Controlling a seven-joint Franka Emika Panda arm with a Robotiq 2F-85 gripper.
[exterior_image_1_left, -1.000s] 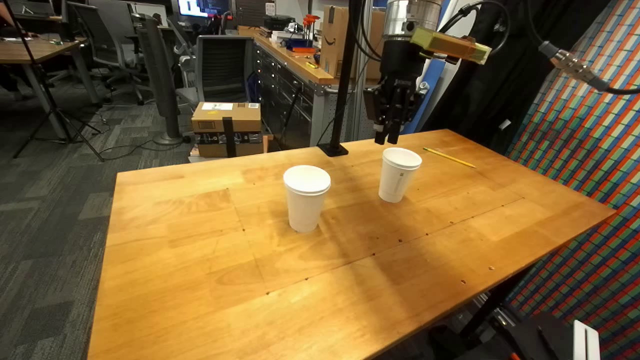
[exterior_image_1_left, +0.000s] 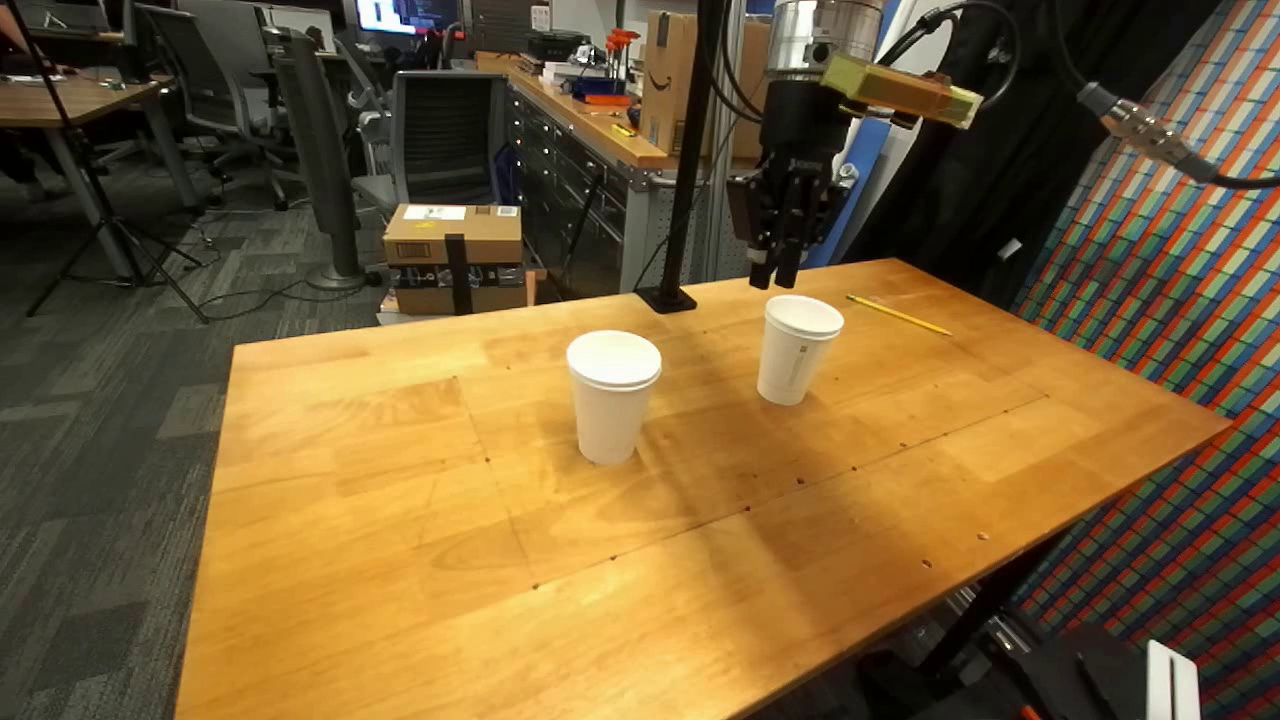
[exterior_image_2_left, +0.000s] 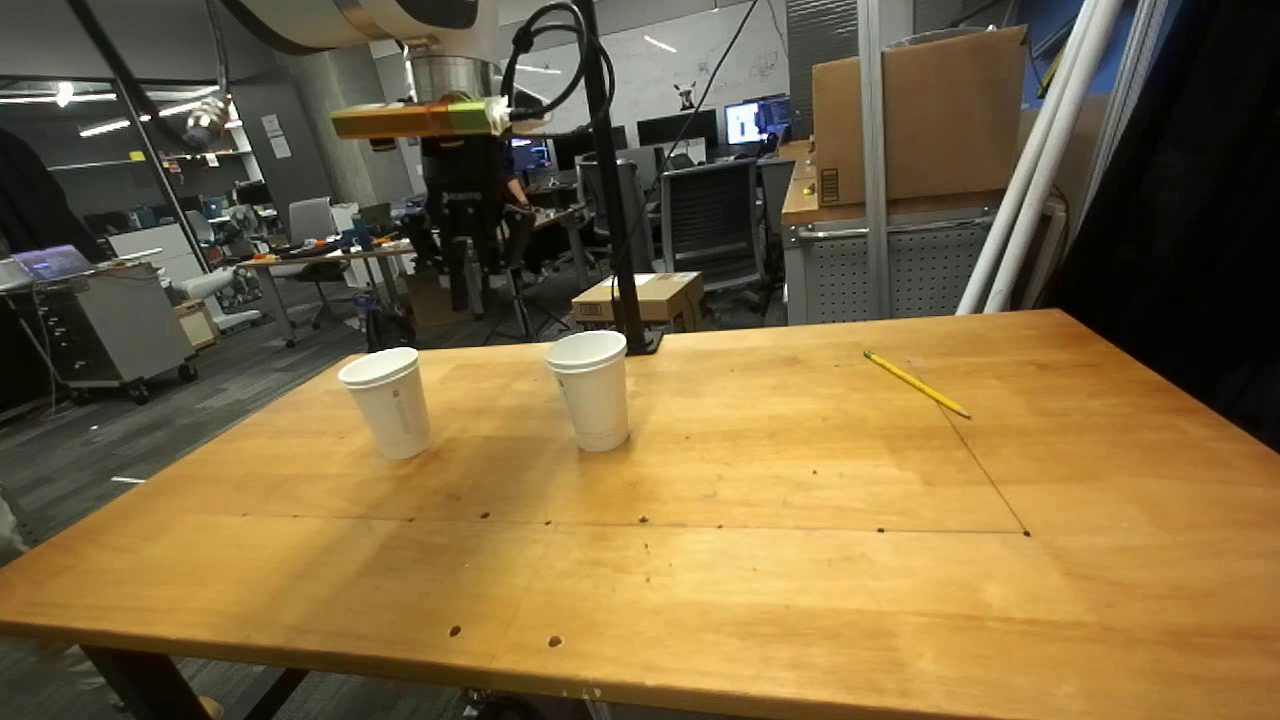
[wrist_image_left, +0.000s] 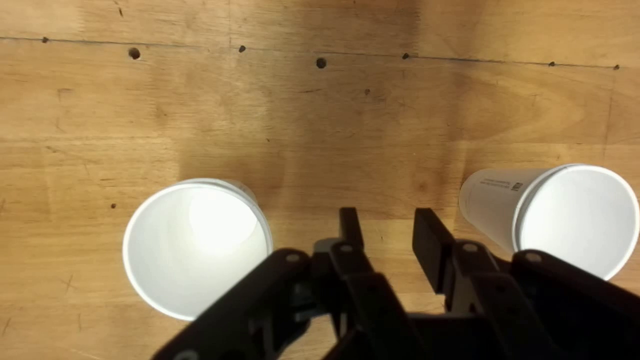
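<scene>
Two white paper cups stand upright on the wooden table, apart from each other. In exterior view 1, one cup (exterior_image_1_left: 612, 402) is left of centre and the other cup (exterior_image_1_left: 794, 356) is farther right. The wrist view looks into the pencil-side cup (wrist_image_left: 195, 249) at left, with the other cup (wrist_image_left: 579, 219) at right, partly covered by the gripper. High above the tabletop, my gripper (exterior_image_1_left: 776, 270) hangs pointing down, clear of both cups. Its fingertips (wrist_image_left: 351, 225) are parted in the wrist view, with bare wood showing between them.
A yellow pencil (exterior_image_2_left: 918, 385) lies on the table beyond the cups. At the table's back edge stands a black post (exterior_image_1_left: 681, 180) on a foot. The front half of the tabletop (exterior_image_2_left: 768, 612) is clear.
</scene>
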